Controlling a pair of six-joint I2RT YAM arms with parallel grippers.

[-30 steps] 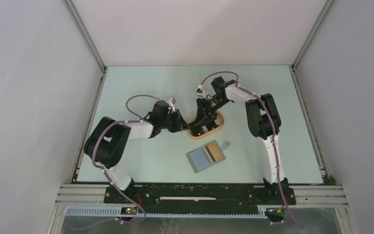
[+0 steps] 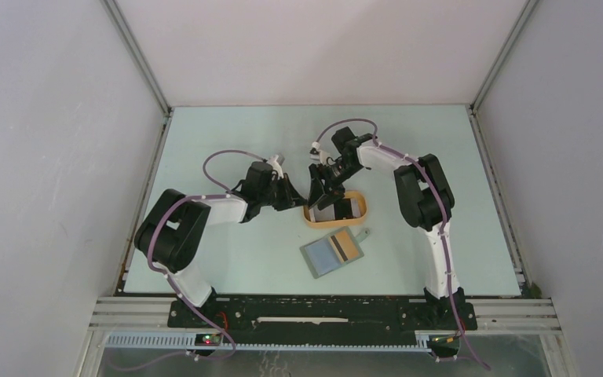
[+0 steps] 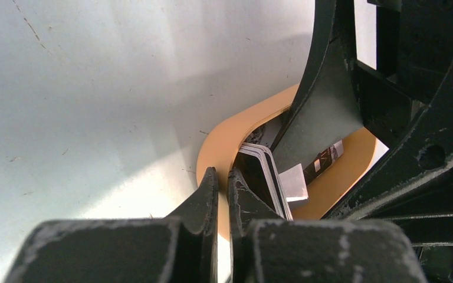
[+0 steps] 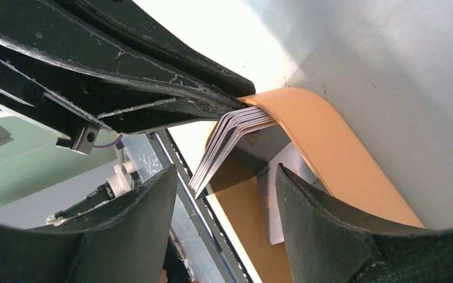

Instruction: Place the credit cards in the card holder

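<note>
An orange oval container (image 2: 335, 223) holding cards sits at mid-table under both grippers. A stack of several cards (image 3: 263, 159) leans against its inner wall, also seen bunched at the rim (image 4: 227, 132). My left gripper is shut at that wall, its tips on the rim beside the stack; whether anything thin is between them is hard to tell. My right gripper stands open over the container, the stack's lower ends near its left finger. A flat card holder (image 2: 331, 252) with blue and tan panels lies in front of the container.
Both arms meet over the middle of the table, the left gripper's body close against the right one. The table's sides and back are clear.
The container has shifted slightly toward the front and straightened. My right gripper has moved a little left and toward the front. The left has barely moved.
</note>
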